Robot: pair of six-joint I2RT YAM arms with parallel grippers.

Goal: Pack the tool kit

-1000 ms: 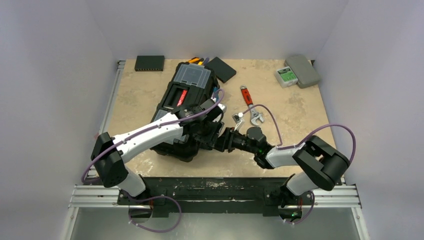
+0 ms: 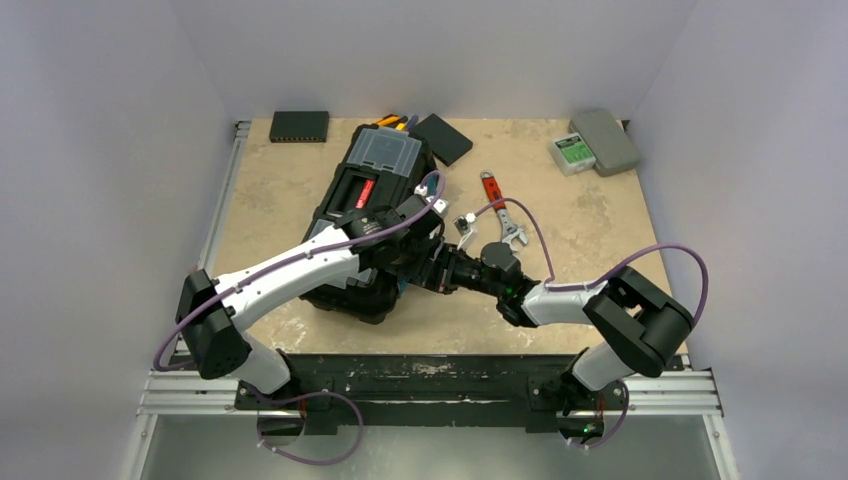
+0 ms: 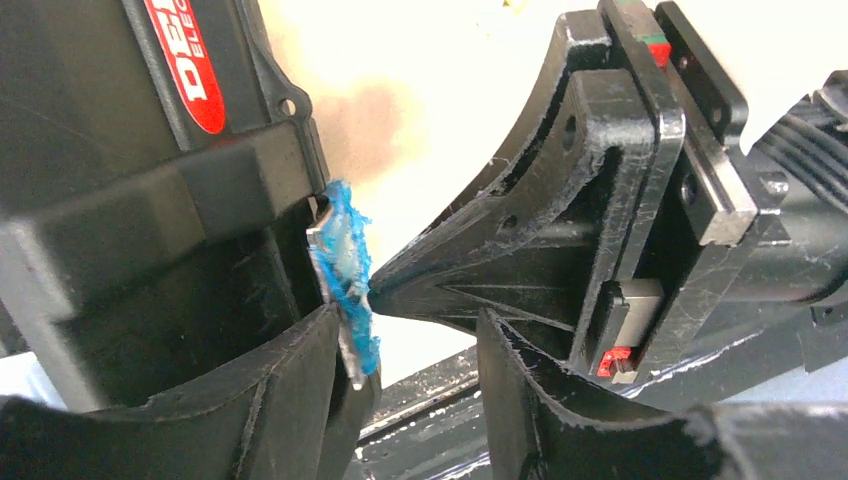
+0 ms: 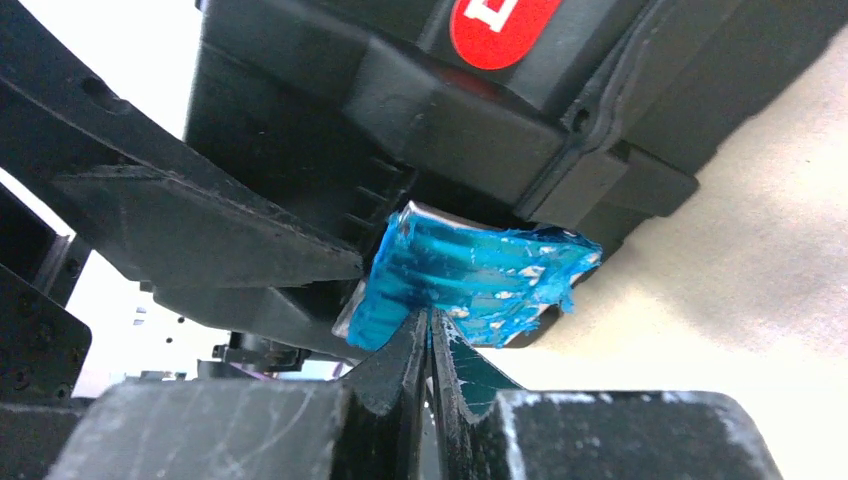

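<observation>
The black toolbox lies aslant on the table, its lid down over the part in view. At its right side a latch covered in blue tape tilts out from the wall. My left gripper is open by the latch; its left finger is close to the blue piece, and I cannot tell whether they touch. Shut, with nothing showing between its fingers, my right gripper has its tips at the latch's lower edge. From above, both grippers crowd together and hide the latch area.
An adjustable wrench with a red handle lies right of the toolbox. A grey case and a clear box stand back right. Black flat boxes sit at the back. Front right table is free.
My left arm swung leftward. The right gripper has moved slightly toward the toolbox and the back. The toolbox has not visibly moved.
</observation>
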